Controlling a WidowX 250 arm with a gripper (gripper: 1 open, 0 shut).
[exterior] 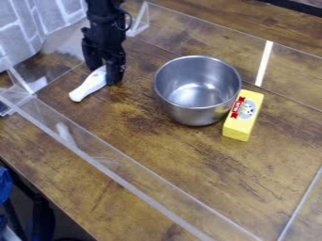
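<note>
My black gripper [102, 65] hangs at the upper left over a white elongated object [87, 87] lying on the wooden table, its fingers around or just over that object's upper end; the exact contact is hard to make out. A steel bowl [198, 89] stands right of the gripper. A yellow box [243, 116] with a red and white label lies beside the bowl on the right.
Clear plastic edging [126, 177] runs along the front left of the wooden table. A white tiled wall [19, 38] is at the upper left. The table's front and middle are clear.
</note>
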